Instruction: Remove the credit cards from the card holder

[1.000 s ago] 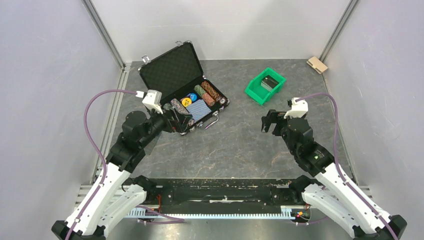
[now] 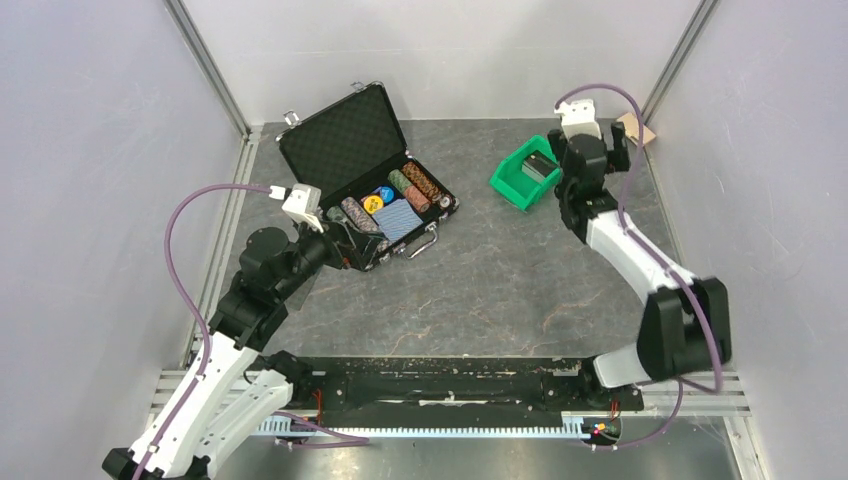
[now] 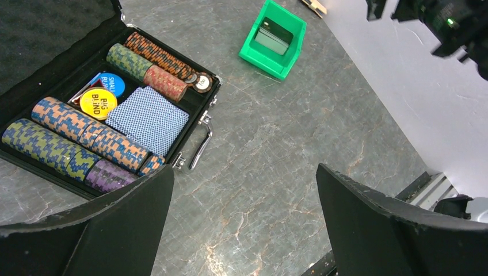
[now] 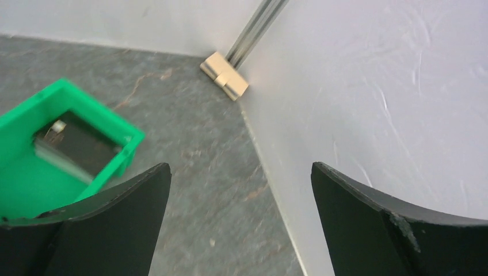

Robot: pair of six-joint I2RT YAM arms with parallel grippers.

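Observation:
A small tan card holder lies at the back right corner against the wall; in the top view it is partly behind my right arm. My right gripper is over the back right area, open, with the holder ahead between its fingers in the blurred right wrist view. My left gripper stands open over the front of the chip case, nothing between its fingers. Whether cards are inside the holder I cannot tell.
A green bin with dark boxes inside sits left of the right gripper. An open case of poker chips lies at the back left. The middle and front of the grey table are clear.
My right arm has swung back from the middle right to the back right, over beside the green bin. The left arm has barely moved.

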